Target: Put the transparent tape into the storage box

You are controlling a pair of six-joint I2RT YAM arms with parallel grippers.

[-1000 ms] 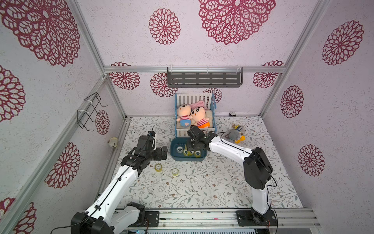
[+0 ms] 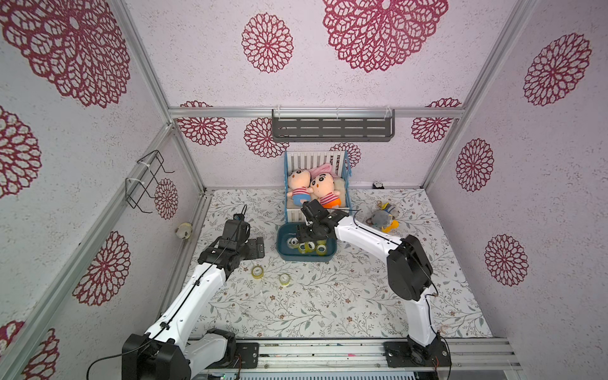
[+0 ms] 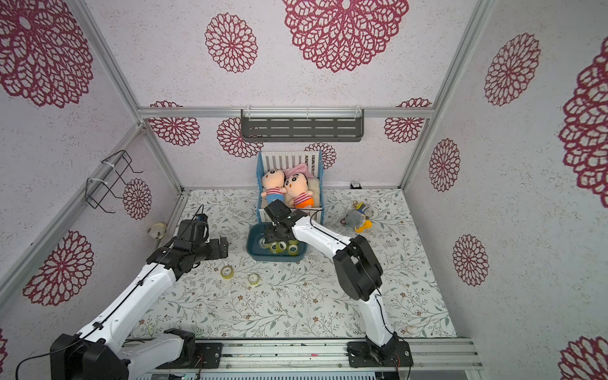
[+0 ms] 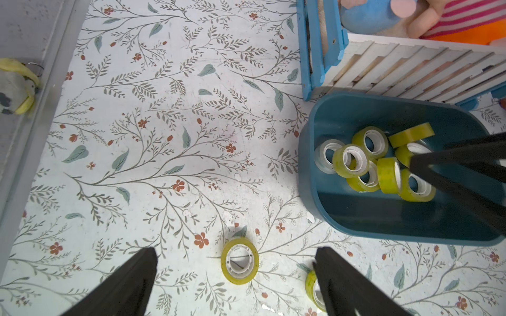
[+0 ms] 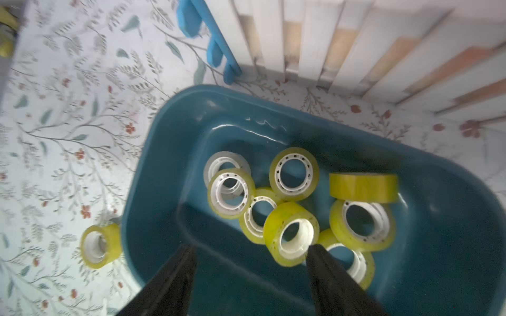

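Observation:
The teal storage box (image 5: 221, 263) holds several tape rolls, mostly yellow, with one clear roll (image 4: 322, 158). My right gripper hangs over the box with open fingertips, nothing between them. In the left wrist view, two rolls lie on the table outside the box: one (image 4: 239, 276) between my left gripper's fingers as seen from above, the other (image 4: 312, 287) further right. My left gripper stands open above the table, left of the box, holding nothing.
A white-and-blue crib (image 2: 316, 215) with two plush dolls stands directly behind the box. A grey plush toy (image 2: 381, 219) lies to its right. The front of the table is clear apart from the two rolls.
My left gripper has shifted slightly left.

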